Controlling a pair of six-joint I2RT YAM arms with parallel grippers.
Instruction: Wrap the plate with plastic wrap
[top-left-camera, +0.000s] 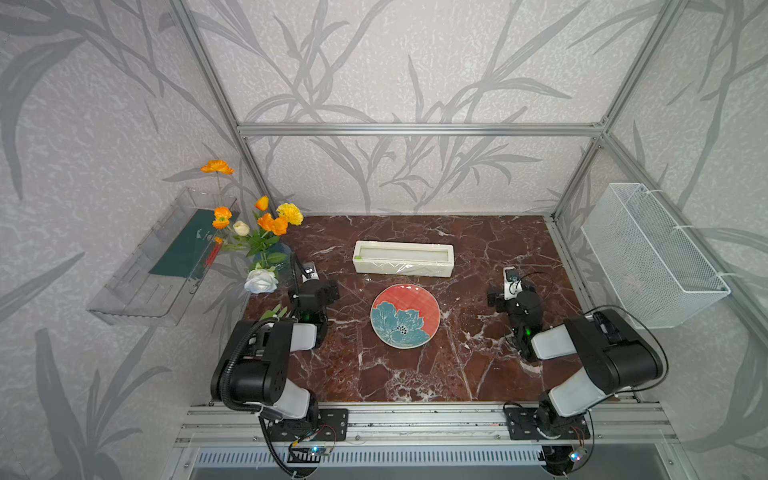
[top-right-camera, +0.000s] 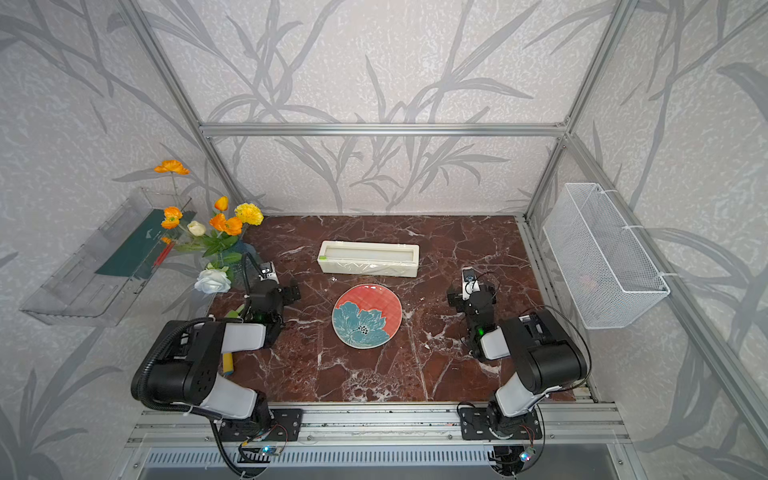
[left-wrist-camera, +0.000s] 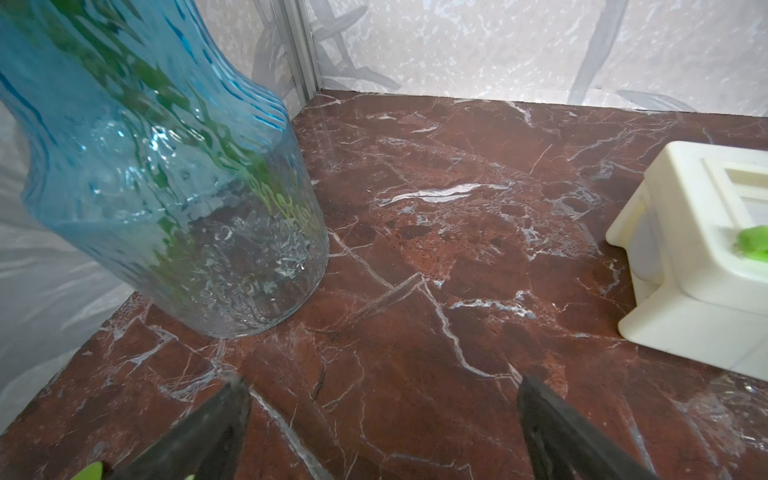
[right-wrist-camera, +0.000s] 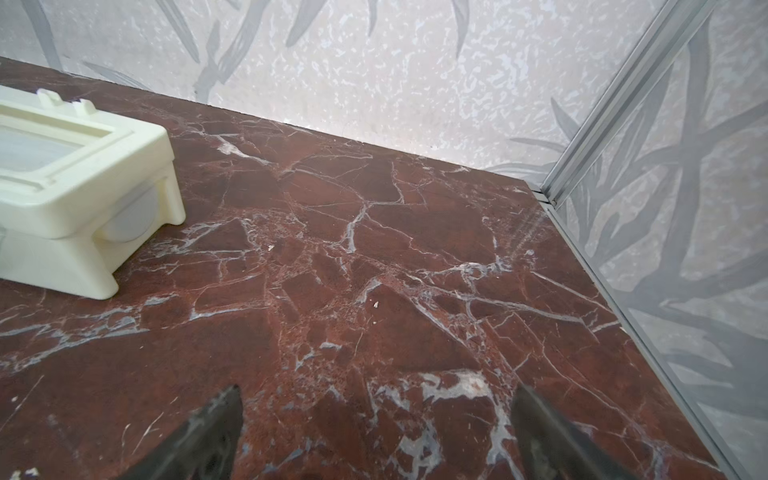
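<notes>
A round plate, coral red with a teal flower, lies flat and bare on the marbled table between the two arms. Just behind it stands a long cream plastic wrap dispenser, with a green slider at its left end. My left gripper is open over bare table, left of the plate, with nothing between its fingers. To the plate's right, my right gripper is also open and empty. Neither touches the plate or the dispenser.
A blue glass vase of flowers stands close by the left gripper. Baskets hang at either side, a clear plastic one left and a white wire one right. Table space around the plate and at the back right is clear.
</notes>
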